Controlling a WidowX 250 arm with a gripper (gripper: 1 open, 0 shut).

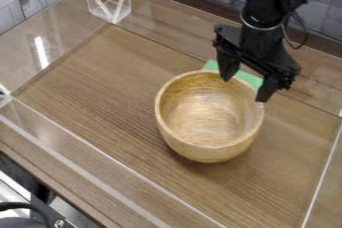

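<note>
My black gripper (249, 80) hangs at the upper right, its fingers open and spread over the back rim of a large tan bowl (201, 117). Behind the bowl, partly under the gripper, lies a pale green object (213, 68); whether the fingers touch it I cannot tell.
A clear wire-like holder (111, 2) stands at the back left. The wooden table (80, 102) is bare to the left of the bowl and at the front right.
</note>
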